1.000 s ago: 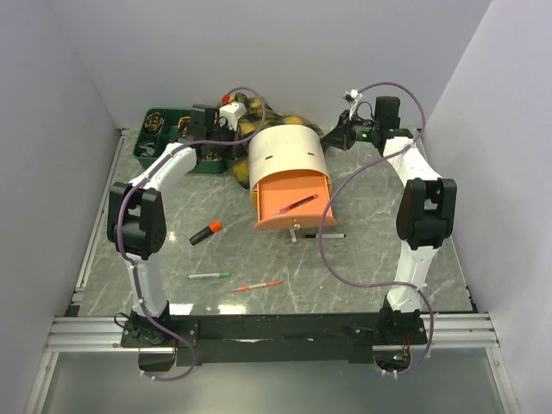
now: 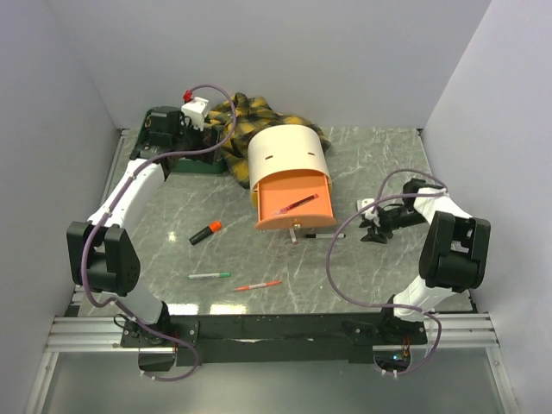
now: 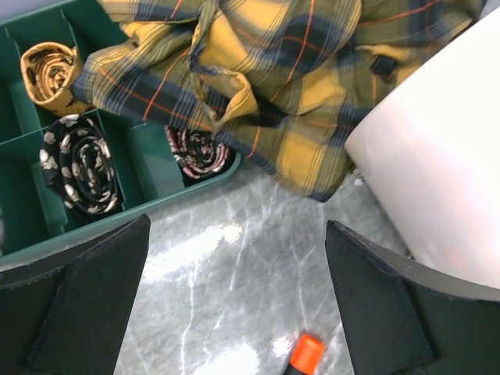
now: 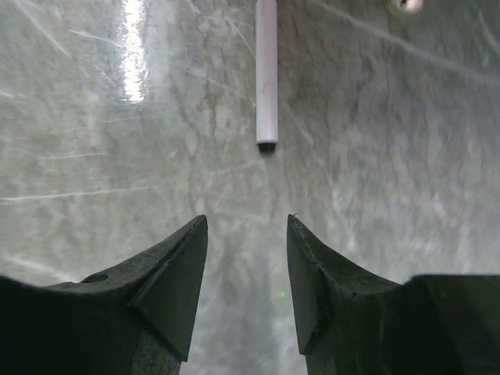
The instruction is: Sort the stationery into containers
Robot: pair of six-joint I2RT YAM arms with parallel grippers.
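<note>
A cream box has an orange drawer (image 2: 278,219) pulled out, with a red pen (image 2: 297,203) in it. On the table lie a black-orange marker (image 2: 204,233), a green pen (image 2: 209,276), an orange pen (image 2: 257,285), a black-and-white pen (image 2: 324,235) and a short pen (image 2: 293,236). My left gripper stands open above the table by the green compartment box (image 3: 148,201). My right gripper is part open, empty, right of the drawer; a white pen (image 4: 266,86) lies beyond its fingertips.
A yellow plaid cloth (image 2: 241,125) is bunched behind and left of the cream box. The table's front middle and right side are mostly clear.
My right arm has come forward and down from the back right to beside the black-and-white pen. My left arm has drawn leftward over the green box. The stationery has not moved.
</note>
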